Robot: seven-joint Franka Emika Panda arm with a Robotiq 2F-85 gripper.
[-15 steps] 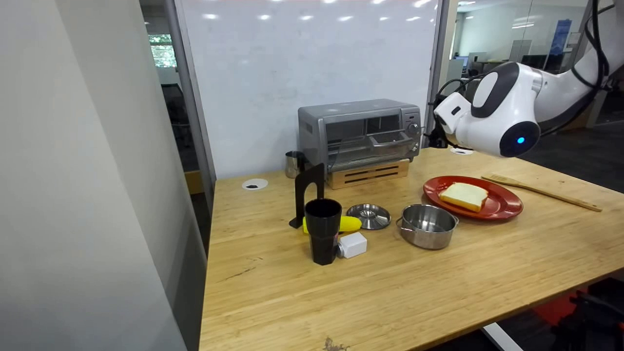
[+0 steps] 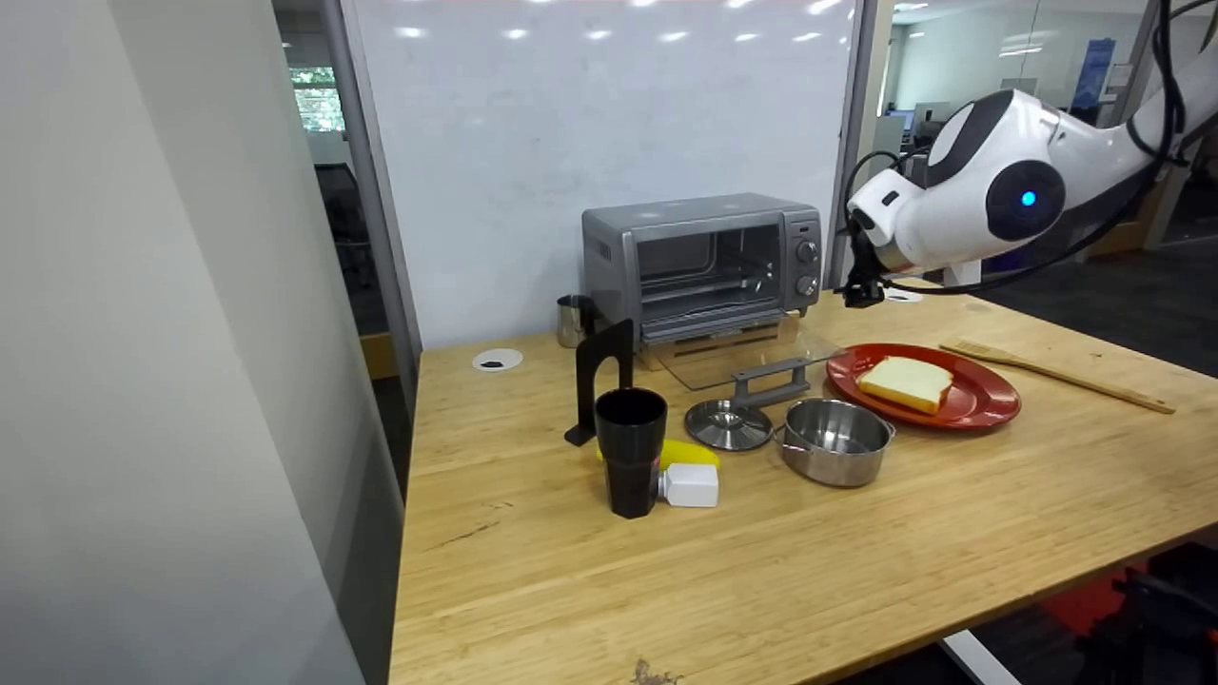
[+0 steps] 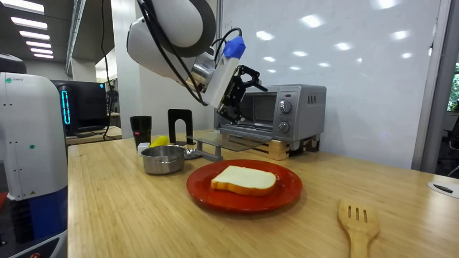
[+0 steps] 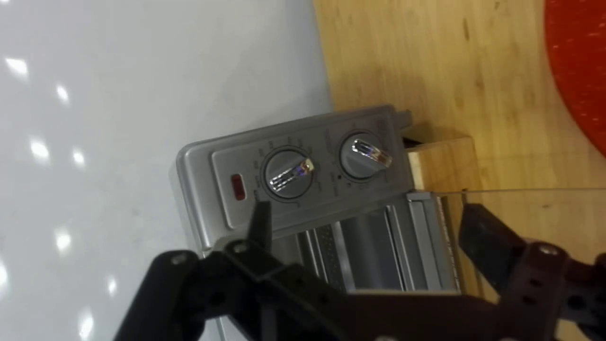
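The grey toaster oven (image 2: 714,263) has its glass door (image 2: 742,348) fully lowered, with the door's grey handle (image 2: 771,382) low at the table beside the round metal lid (image 2: 728,424). My gripper is open, nothing between its fingers; the wrist view looks past them at the oven's two knobs (image 4: 288,174) and its open front. In the second exterior view the gripper (image 3: 254,103) hangs in the air before the oven's knob side. A slice of bread (image 3: 244,180) lies on the red plate (image 3: 206,202).
A steel pot (image 2: 836,443) stands left of the plate. Further left are a black cup (image 2: 630,451), a white bottle (image 2: 692,485), a yellow object (image 2: 691,455) and a black bookend (image 2: 588,382). A wooden spatula (image 2: 1056,375) lies at right. The front table area is clear.
The oven door has swung from partly open to fully down. The lid, yellow object and white bottle have shifted slightly. My gripper sits a little lower, while the arm's joint behind it has risen.
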